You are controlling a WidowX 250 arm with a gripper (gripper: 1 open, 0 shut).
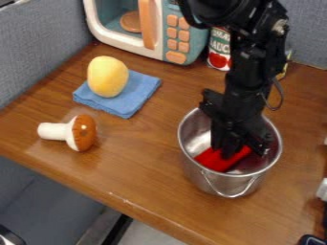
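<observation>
My black gripper (pixel 232 141) reaches down from the top right into a silver metal pot (pixel 225 186) on the right part of the wooden table. A red object (pixel 220 159) lies in the pot at the fingertips. The fingers are dark and overlapping, so whether they hold it cannot be made out.
A yellow fruit (pixel 107 75) sits on a blue cloth (pixel 134 100) at upper left. A toy mushroom (pixel 79 133) lies at left. A toy microwave (pixel 147 29) and a can (pixel 217 50) stand at the back. The front-middle of the table (pixel 134 182) is clear.
</observation>
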